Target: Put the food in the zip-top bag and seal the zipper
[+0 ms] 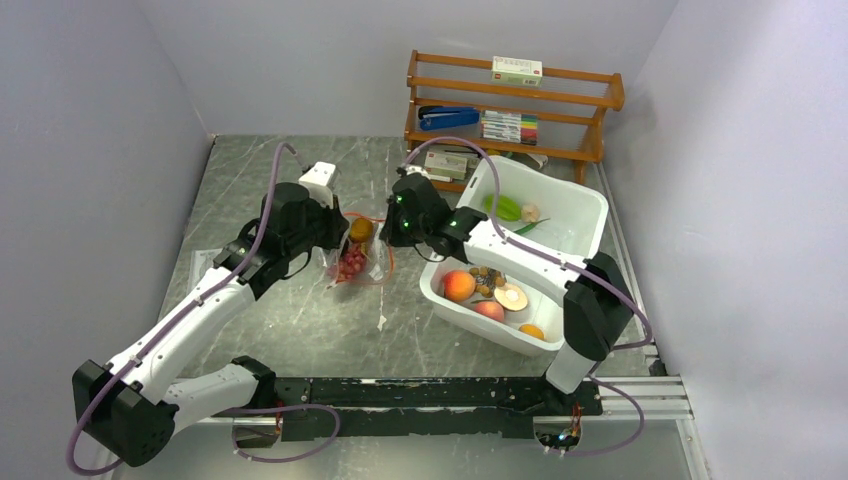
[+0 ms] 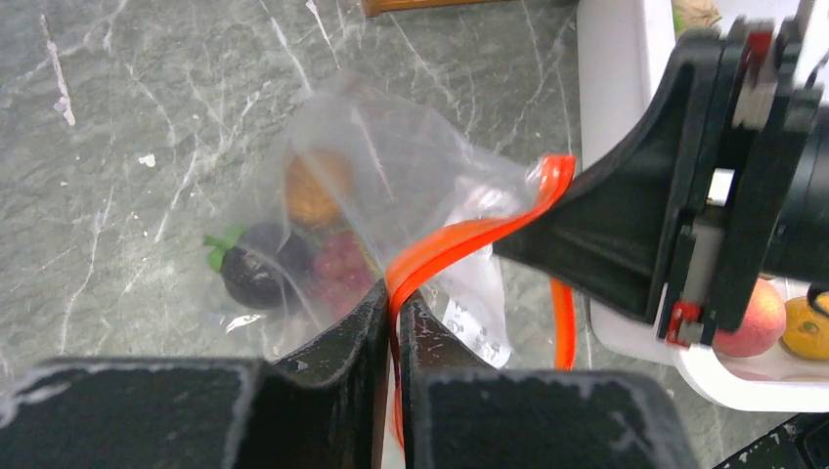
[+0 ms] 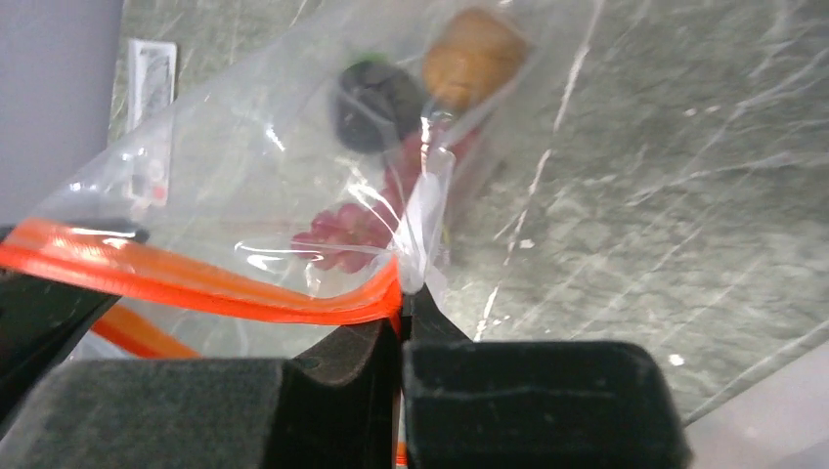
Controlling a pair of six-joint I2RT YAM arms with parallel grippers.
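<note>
The clear zip top bag (image 3: pixel 283 166) with its orange zipper band (image 2: pixel 469 233) hangs between both arms, its mouth spread. My left gripper is shut on the band at one side. Across the mouth, my right gripper is shut on the band's other side. Inside the bag are a dark purple fruit with a green cap (image 2: pixel 262 264), a brown round fruit (image 2: pixel 319 186) and red grapes (image 3: pixel 347 234). From above, the grapes (image 1: pixel 352 260) and brown fruit (image 1: pixel 361 230) show between the grippers; the arms hide part of the bag.
A white bin (image 1: pixel 580 215) at the right holds more produce, including a peach (image 1: pixel 459 285) and a green vegetable (image 1: pixel 505 207). Behind stands a wooden rack (image 1: pixel 590 130) with boxes and a blue stapler. Bare grey table (image 1: pixel 270 325) lies in front and left.
</note>
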